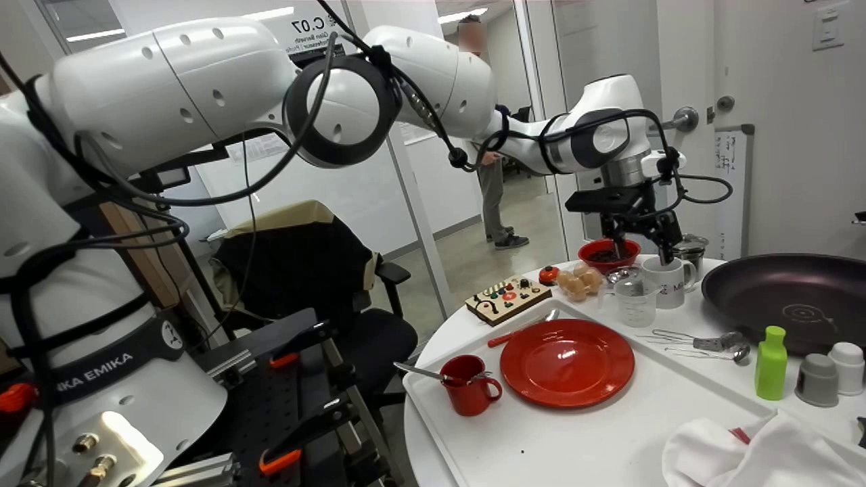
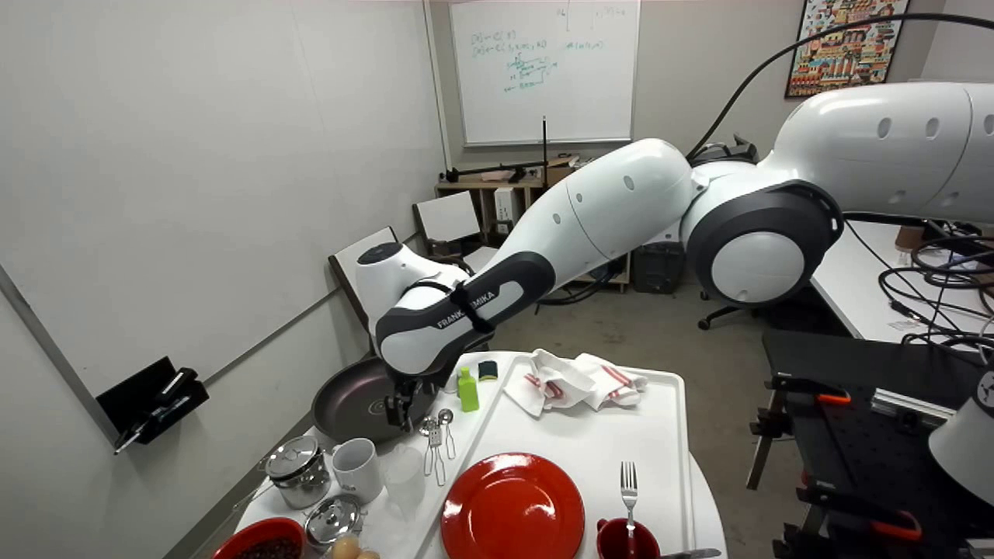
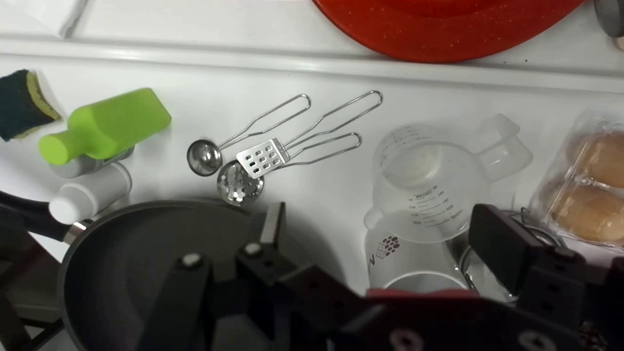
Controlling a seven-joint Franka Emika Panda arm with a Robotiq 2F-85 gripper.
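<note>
My gripper [image 1: 643, 258] hangs over the far part of the table, its two fingers [image 3: 272, 228] wide apart with nothing gripped. Below the gap between them in the wrist view lies the white mug [image 3: 412, 263], partly hidden by the gripper body. A clear measuring cup [image 3: 430, 190] stands beside the mug. In exterior view 1 one fingertip appears just above or at the mug [image 1: 670, 284]; contact cannot be told. The other is in front of the red bowl [image 1: 595, 256] of dark bits.
A dark pan [image 3: 146, 251] lies on one side of the mug; a metal pot [image 2: 299, 473] and eggs [image 3: 594, 210] lie on the other. Small metal utensils [image 3: 263, 158], a green bottle [image 3: 120, 120] and a red plate [image 1: 568, 361] are nearby. The white tray's front is mostly bare.
</note>
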